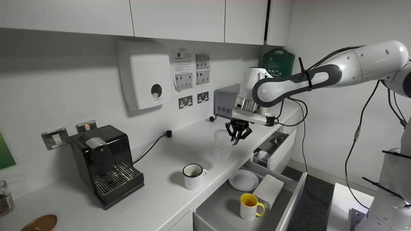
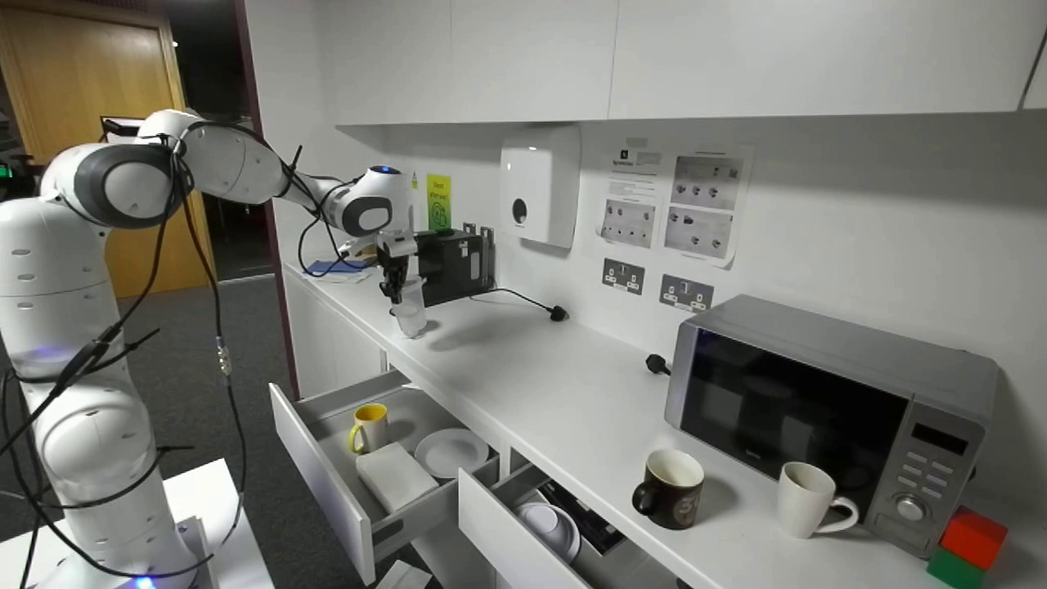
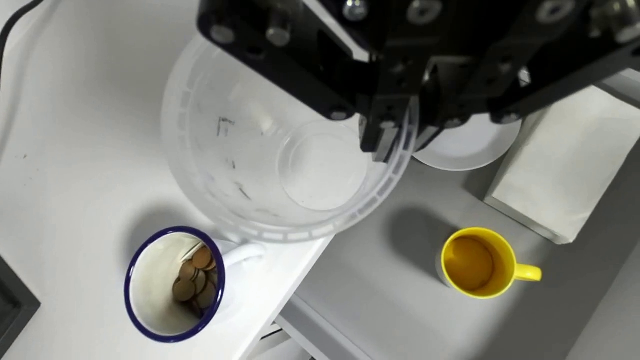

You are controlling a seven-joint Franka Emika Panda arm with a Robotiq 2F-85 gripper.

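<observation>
A clear plastic container (image 3: pixel 240 174) is pinched at its rim by my gripper, which is shut on the wall nearest the drawers. Looking down into it from the wrist, I see an empty inside with a few dark marks on its wall. From the side, the container (image 1: pixel 222 148) stands nearly upright over the worktop; whether its base touches the surface I cannot tell. Close by, a white enamel mug (image 3: pixel 171 285) with a dark blue rim holds several brown coins or discs. In the open drawer stands a yellow-and-white mug (image 1: pixel 248 208).
The open drawer (image 2: pixel 329 471) also holds a white plate (image 1: pixel 243 180) and a white box (image 1: pixel 268 191). A second drawer (image 2: pixel 505 535) is open beside it. The coffee machine (image 1: pixel 106 161) and microwave (image 2: pixel 815 422) stand on the worktop, with clear surface between.
</observation>
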